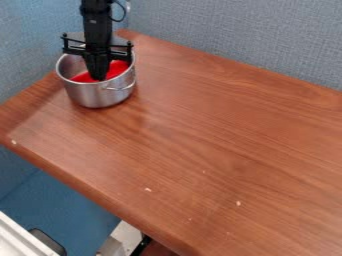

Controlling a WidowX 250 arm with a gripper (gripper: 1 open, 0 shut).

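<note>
A steel pot (96,94) with a wire handle stands on the wooden table (201,150) at its back left corner. Something red (116,69) lies inside the pot. My black gripper (98,75) reaches down into the pot from above, its fingertips among the red. It looks shut; whether anything is between the fingers cannot be seen.
Grey-blue padded walls (241,35) border the table behind and at the left. Most of the table to the right and front is bare. A white plastic item (16,242) sits below the table's edge at the bottom left.
</note>
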